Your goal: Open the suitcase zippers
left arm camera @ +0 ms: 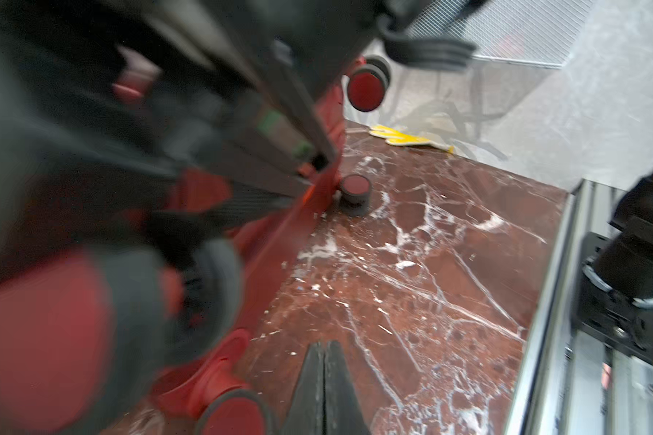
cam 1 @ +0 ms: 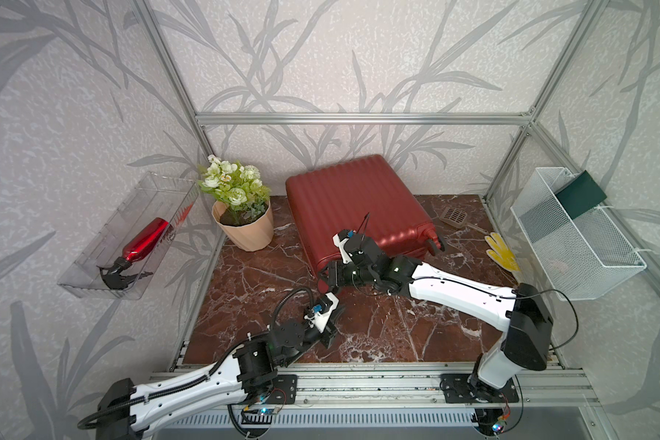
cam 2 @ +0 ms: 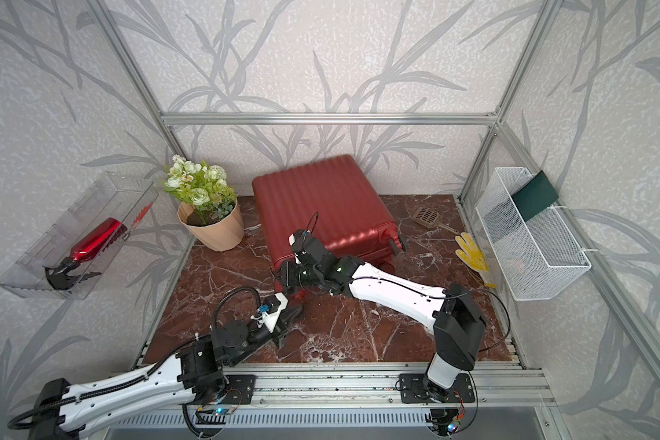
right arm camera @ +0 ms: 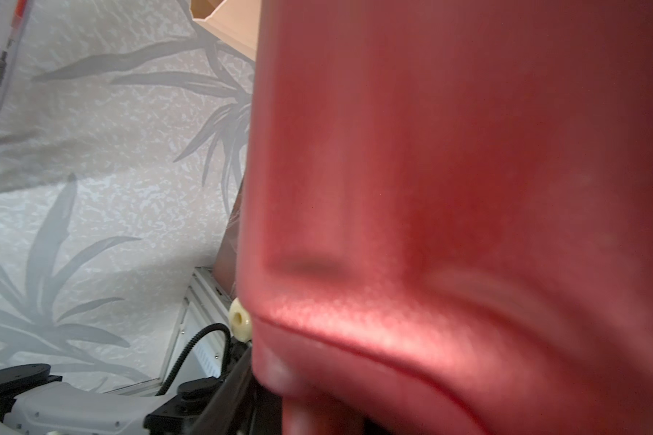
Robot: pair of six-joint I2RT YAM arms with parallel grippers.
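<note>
A red ribbed suitcase (cam 1: 359, 198) lies at the back middle of the table, wheels toward the front. My right gripper (cam 1: 328, 272) is at its front-left corner, shut on part of it that I cannot identify; in the right wrist view red shell (right arm camera: 450, 181) fills most of the picture, the fingertips partly hidden below. My left gripper is shut with nothing visible between its fingers, just in front of that corner, beside the wheels (left arm camera: 232, 417). The zippers cannot be made out.
A potted plant (cam 1: 242, 227) stands left of the suitcase. A yellow glove (cam 1: 502, 253) and a wire basket (cam 1: 564, 256) are on the right, a clear bin (cam 1: 95, 264) with a red bottle on the left. The front table is mostly clear.
</note>
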